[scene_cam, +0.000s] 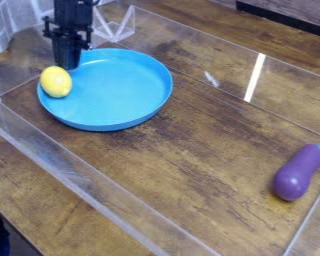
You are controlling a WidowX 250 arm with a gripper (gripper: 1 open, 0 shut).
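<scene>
My black gripper (68, 52) is at the upper left, just above the back-left rim of a blue plate (123, 95). It is shut, with nothing visible between its fingers. A yellow egg-shaped object (56, 81) rests at the plate's left edge, just below and in front of the gripper. A purple eggplant (296, 172) lies at the right of the wooden table, well apart from the plate.
Clear plastic walls (83, 190) run along the left and lower left. The middle and front of the table (190, 190) are bare, and the back right is open.
</scene>
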